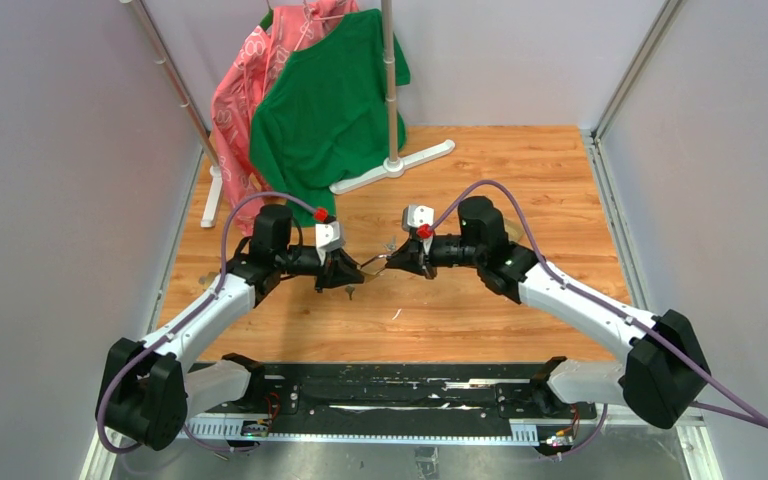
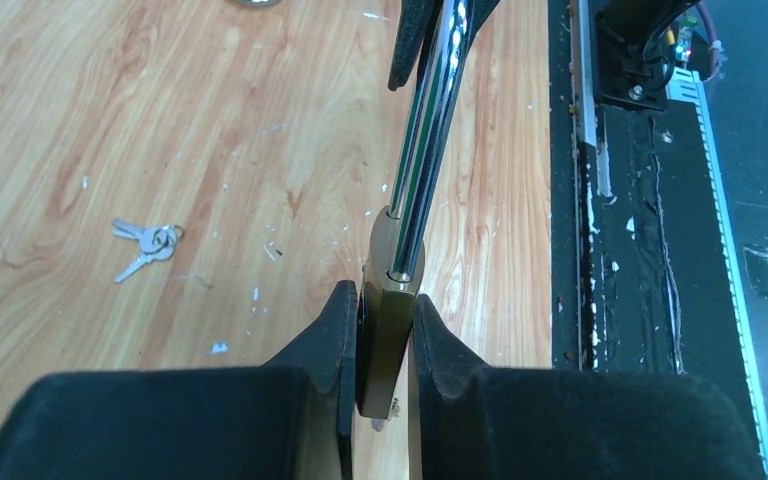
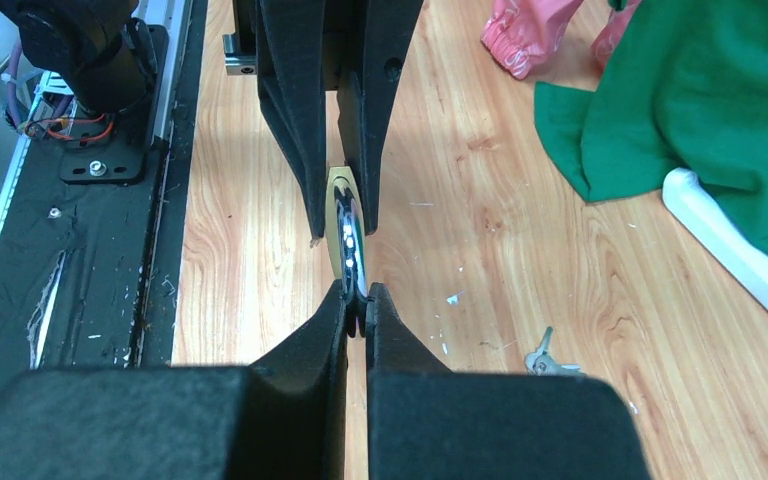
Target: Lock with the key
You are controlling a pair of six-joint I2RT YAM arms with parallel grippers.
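A brass padlock is stretched between my two grippers over the middle of the table. My left gripper is shut on the padlock's body (image 2: 390,345). The steel shackle (image 2: 425,150) has both legs meeting the body's top in the left wrist view; whether it is latched I cannot tell. My right gripper is shut on the shackle's curved end, seen below the body (image 3: 336,215) in the right wrist view. Under my left gripper hangs a small key (image 1: 350,290); how it attaches is hidden. A bunch of keys (image 2: 150,243) lies loose on the table.
A clothes stand with a green shirt (image 1: 330,100) and a pink garment (image 1: 235,110) stands at the back; its white foot (image 1: 420,157) reaches toward the middle. Another brass item (image 1: 513,231) is partly hidden behind my right arm. The front table is mostly clear.
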